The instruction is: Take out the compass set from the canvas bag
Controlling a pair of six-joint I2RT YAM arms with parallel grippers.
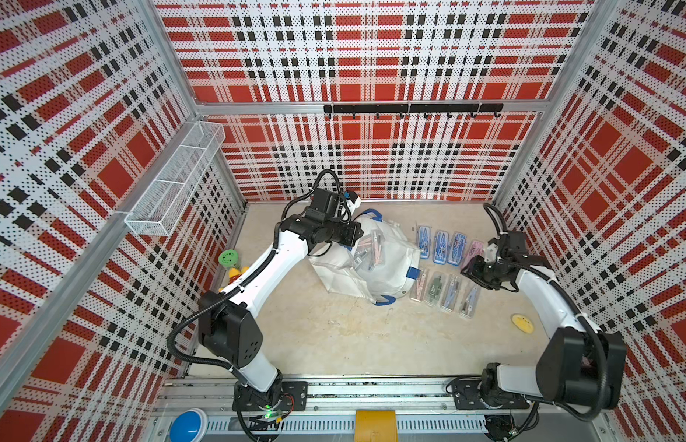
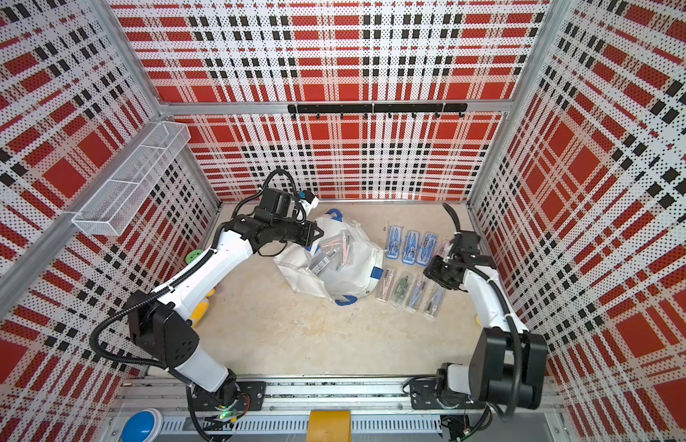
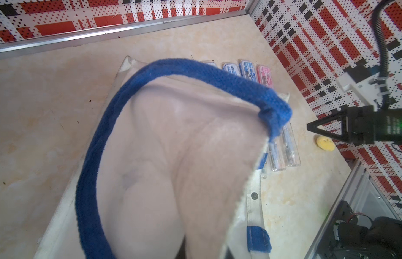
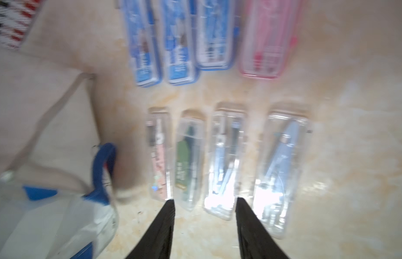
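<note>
The white canvas bag (image 1: 335,276) with blue handles lies in the middle of the table, clear cases (image 1: 376,246) visible in its mouth. My left gripper (image 1: 350,234) is shut at the bag's upper edge; in the left wrist view the white fabric (image 3: 205,181) hides its fingertips. My right gripper stands part open over the lower row of compass sets to the right of the bag: pink (image 4: 158,155), green (image 4: 185,164) and two blue ones (image 4: 276,168). Nothing shows between its fingers.
An upper row of blue cases (image 4: 177,56) and a pink case (image 4: 268,38) lies behind. A yellow oval object (image 1: 521,322) is at front right, a green disc (image 1: 227,258) at left. The front middle of the table is clear.
</note>
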